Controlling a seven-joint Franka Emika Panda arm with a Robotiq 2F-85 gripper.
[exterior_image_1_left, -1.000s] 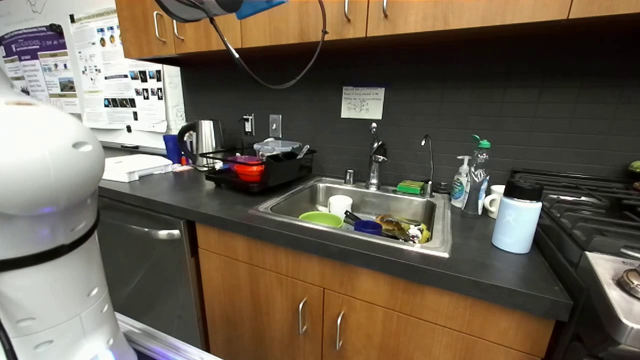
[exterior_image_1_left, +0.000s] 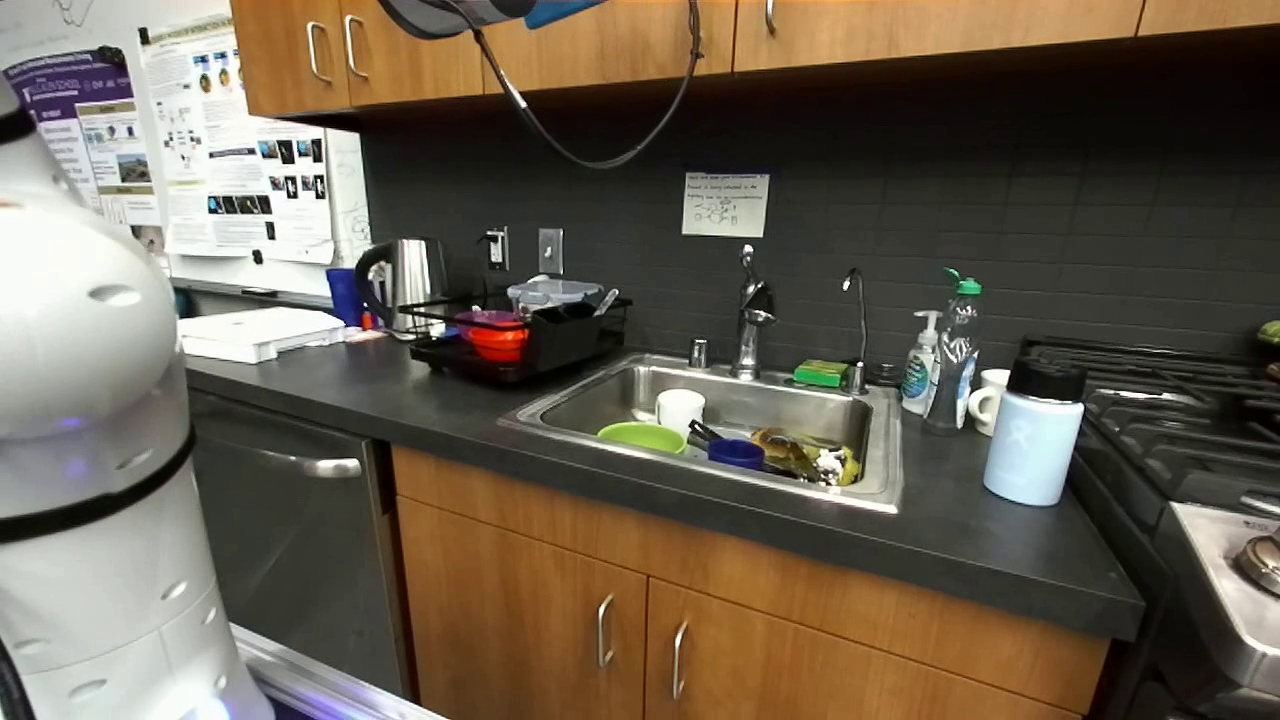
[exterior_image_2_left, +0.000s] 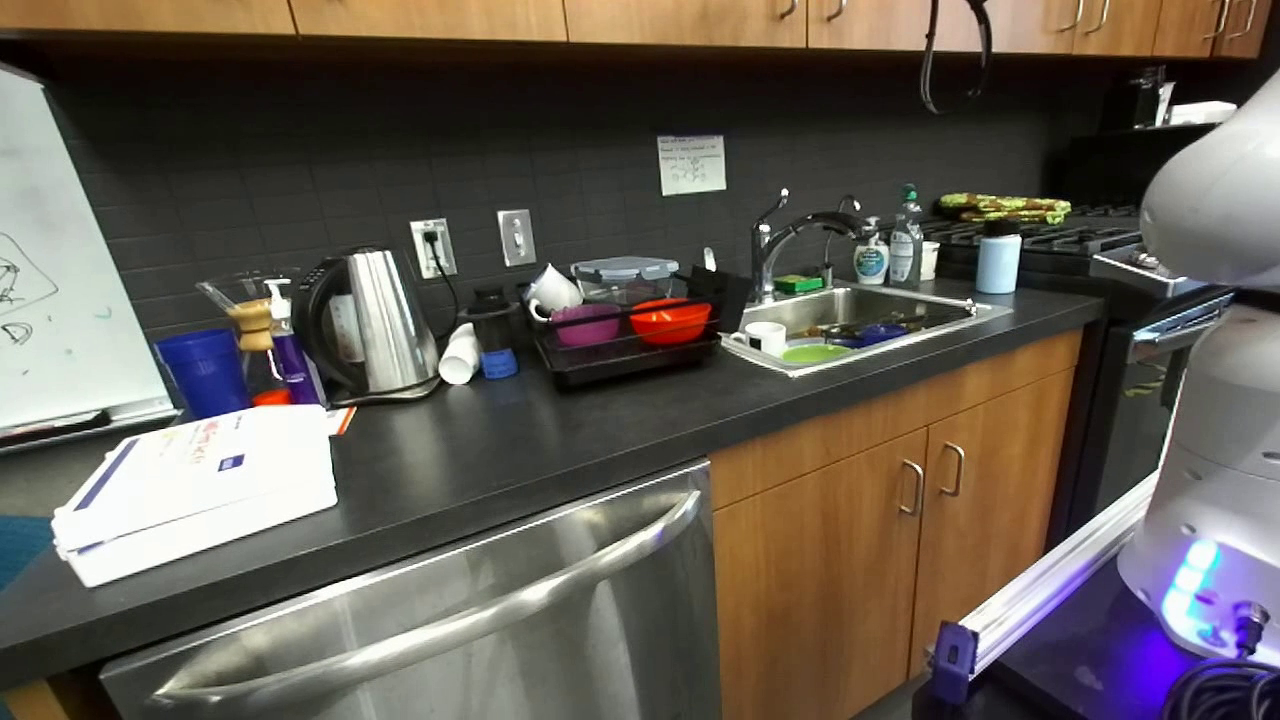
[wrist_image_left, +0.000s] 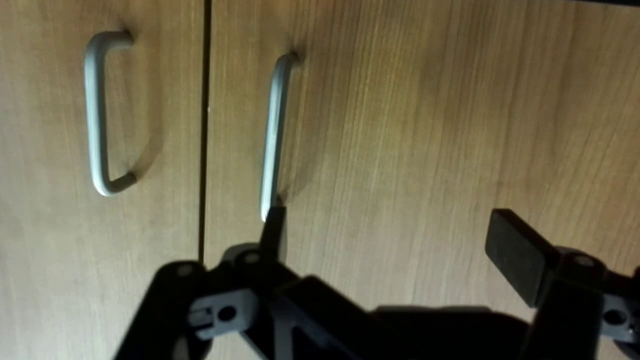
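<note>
In the wrist view my gripper stands open before a wooden cabinet door (wrist_image_left: 432, 120), with nothing between its fingers. A silver bar handle (wrist_image_left: 276, 132) on this door rises just above the left finger (wrist_image_left: 274, 237), its lower end meeting the fingertip in the picture. Whether they touch, I cannot tell. Further left, past the dark seam, is a second silver handle (wrist_image_left: 96, 114) on the neighbouring door. Exterior view 1 shows only part of the arm (exterior_image_1_left: 480, 12) and its looping cable (exterior_image_1_left: 600, 163) in front of the upper cabinets (exterior_image_1_left: 936, 30); the fingers are out of frame there.
Below lies the sink (exterior_image_1_left: 588, 414) with a white mug (exterior_image_1_left: 680, 409), a green bowl (exterior_image_1_left: 642, 437) and a blue cup (exterior_image_1_left: 735, 454). A dish rack (exterior_image_1_left: 576, 342) stands to its left, bottles (exterior_image_1_left: 956, 360) to its right. The dark wall above the sink is clear of shelves.
In exterior view 1 the upper arm part and its cable have shifted right and slightly up along the upper cabinets. The large white arm section at the left has swung leftward. Counter items have not moved.
</note>
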